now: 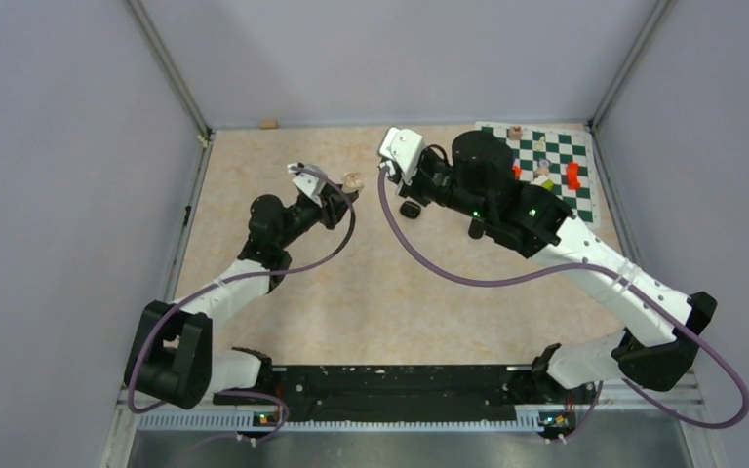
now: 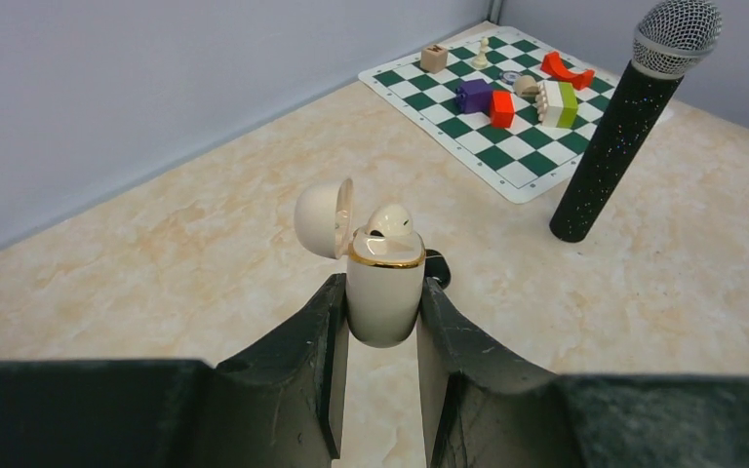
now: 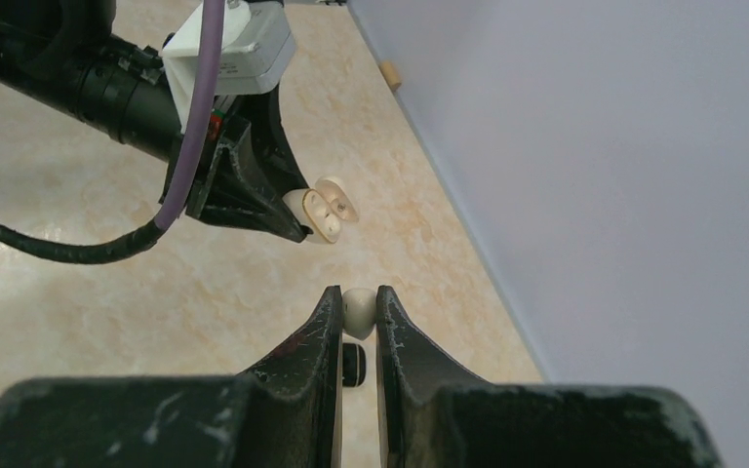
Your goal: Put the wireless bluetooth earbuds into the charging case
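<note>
The white, gold-rimmed charging case (image 2: 384,292) is gripped by my left gripper, upright with lid (image 2: 322,218) flipped open and a white earbud (image 2: 391,219) visible in it. In the right wrist view the case (image 3: 313,214) shows its openings facing up and right. My right gripper holds a small white earbud (image 3: 358,310) between its fingertips, below and nearer than the case. In the top view the right arm's head is right of the case (image 1: 352,182), its fingertips hidden beneath it.
A small black object (image 1: 410,210) lies mid-table. A black microphone (image 2: 605,156) stands right of it. A checkered board (image 2: 536,166) with toys lies at the back right. The front half of the table is clear.
</note>
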